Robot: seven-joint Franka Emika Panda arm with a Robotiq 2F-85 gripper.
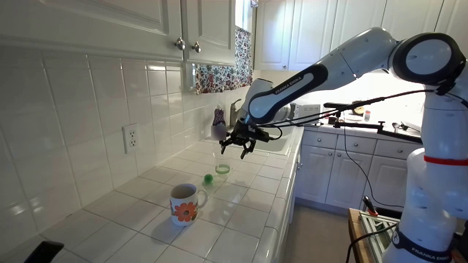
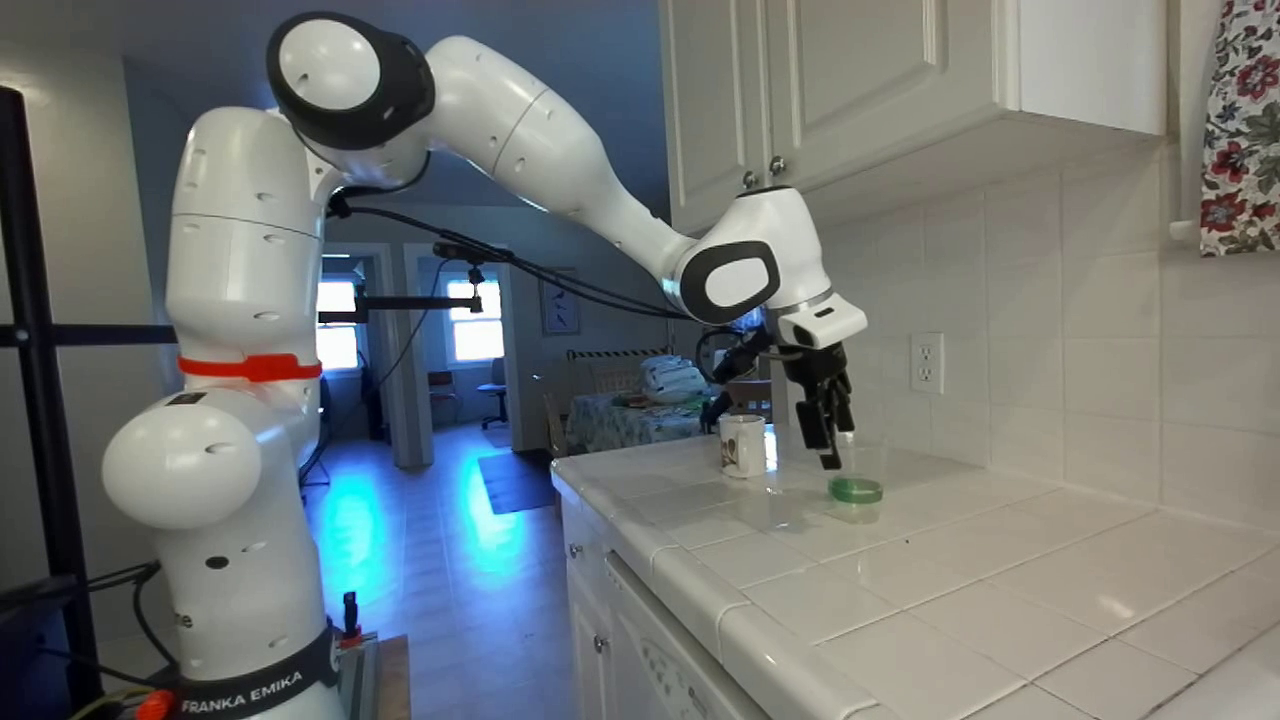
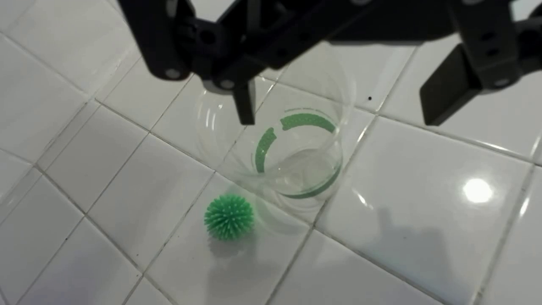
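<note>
My gripper [image 1: 233,153] hangs above the tiled counter, its fingers wide apart. In the wrist view the two fingertips of the gripper show nothing gripped between them. Below stands an upright clear cup [image 3: 305,190] with a green band near its base, partly in line with the left finger. A spiky green ball [image 3: 229,217] rests on the tiles beside the cup, apart from the gripper. Closer to exterior view 1 is a white mug [image 1: 184,209] with an orange flower, its handle to the right. The ball cannot be made out in exterior view 2.
The tiled wall with an outlet [image 1: 131,138] borders the counter on one side. Overhead are cabinets [image 2: 888,72]. A dark bottle [image 1: 219,117] stands near the sink [image 1: 276,142]. Bare tiles [image 2: 960,600] spread across the counter in exterior view 2.
</note>
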